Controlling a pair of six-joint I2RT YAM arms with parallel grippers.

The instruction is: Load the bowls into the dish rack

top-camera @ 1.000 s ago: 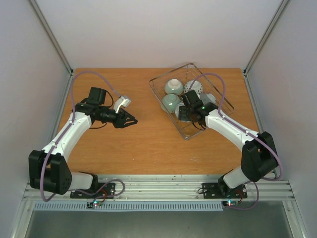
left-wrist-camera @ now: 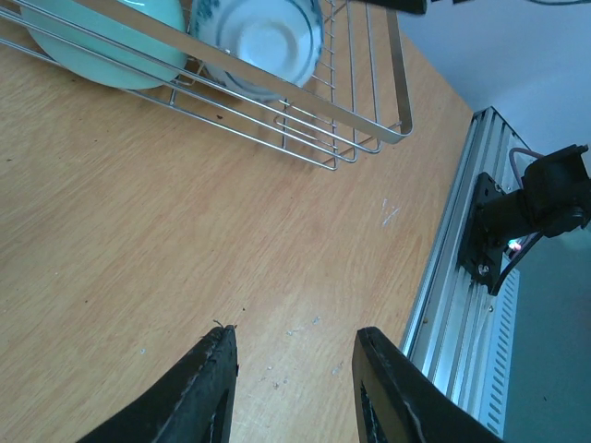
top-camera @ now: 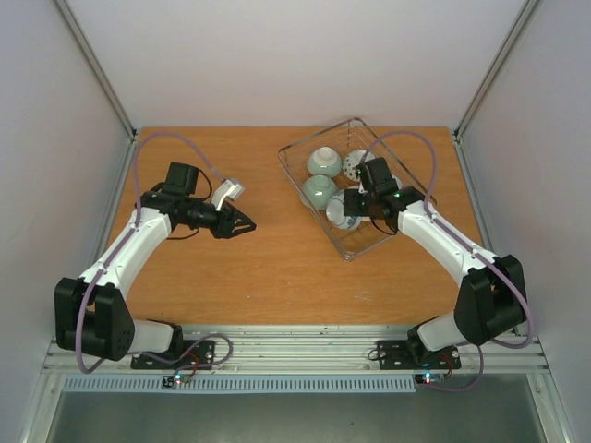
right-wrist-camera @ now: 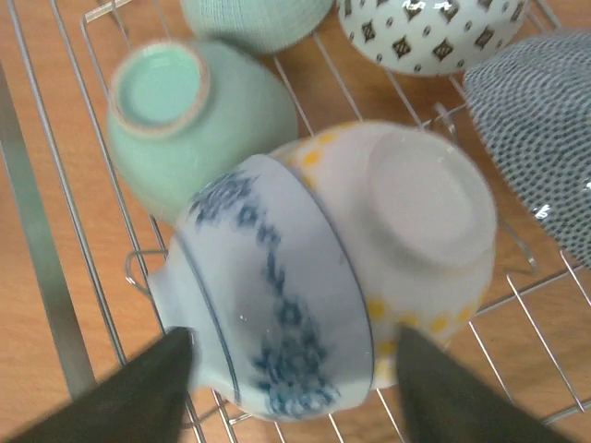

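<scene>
The wire dish rack (top-camera: 309, 140) holds several bowls. Two are pale green bowls, one (top-camera: 324, 161) behind the other (top-camera: 319, 191). A white bowl with blue flowers (right-wrist-camera: 277, 286) lies on its side in the rack, leaning against a white bowl with yellow spots (right-wrist-camera: 434, 194). My right gripper (top-camera: 355, 202) is over the rack; its blurred fingers (right-wrist-camera: 152, 392) stand apart, with the flowered bowl showing beyond the gap and nothing clearly gripped. My left gripper is open and empty over the bare table left of the rack.
A bowl with dark diamonds (right-wrist-camera: 429, 32) and a grey patterned bowl (right-wrist-camera: 540, 125) also sit in the rack. Its near corner (top-camera: 348, 256) points towards the front. The table's left and middle (top-camera: 268, 277) are clear.
My right gripper has shifted to the right and the flowered bowl shows more fully beneath it. The bowls appear to stay in place. The left arm is still.
</scene>
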